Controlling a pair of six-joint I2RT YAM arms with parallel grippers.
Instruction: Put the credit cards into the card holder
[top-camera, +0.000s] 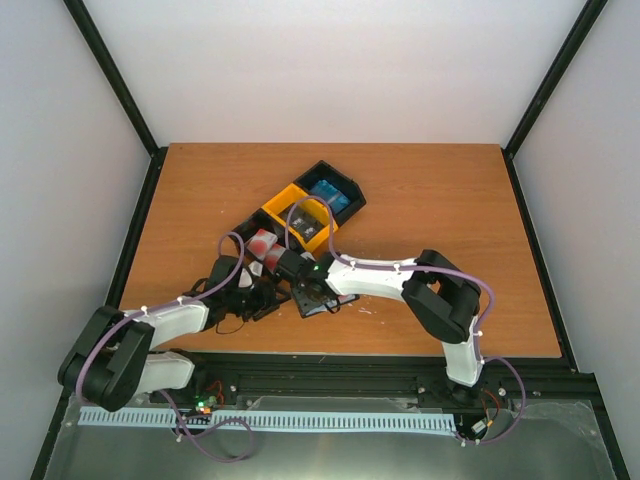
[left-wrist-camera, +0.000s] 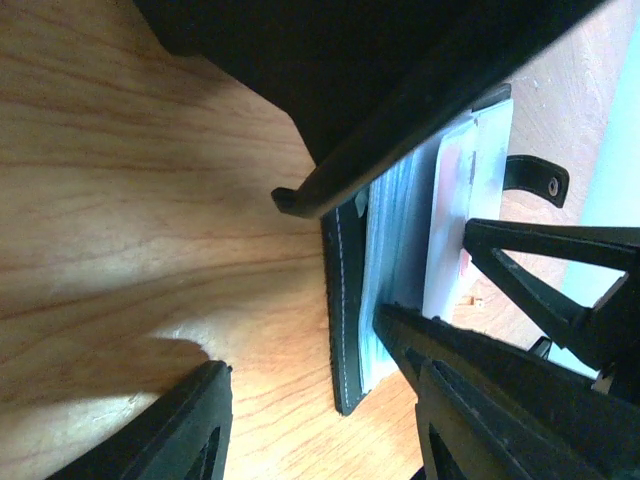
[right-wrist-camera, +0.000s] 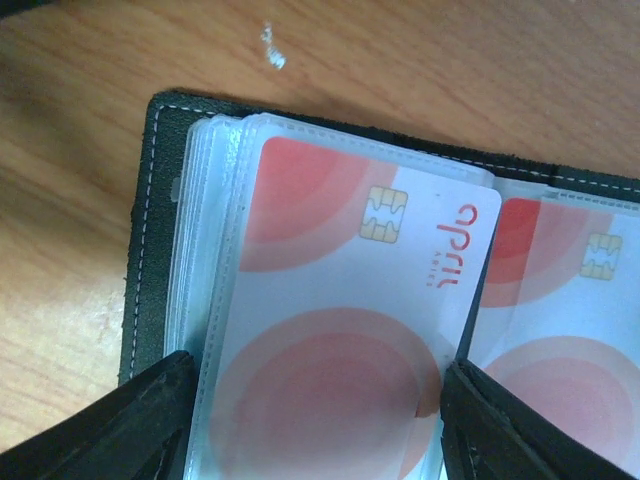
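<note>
The card holder (top-camera: 318, 306), dark with stitched edging and clear sleeves, lies open on the table, partly covered by my grippers in the top view. In the right wrist view, a red-and-white card (right-wrist-camera: 340, 300) sits in or on the left page's clear sleeve; a similar card (right-wrist-camera: 570, 360) shows on the right page. My right gripper is part open above that left page, one finger toward each side of it. Beside the holder's edge, my left gripper is part open with nothing held; one of its fingers (left-wrist-camera: 465, 430) lies close to the right gripper.
Behind the grippers stands a diagonal row of bins: a black one with red-and-white cards (top-camera: 262, 243), a yellow bin (top-camera: 288, 194) with dark cards, and a black one with blue cards (top-camera: 328, 193). The table's right side is clear.
</note>
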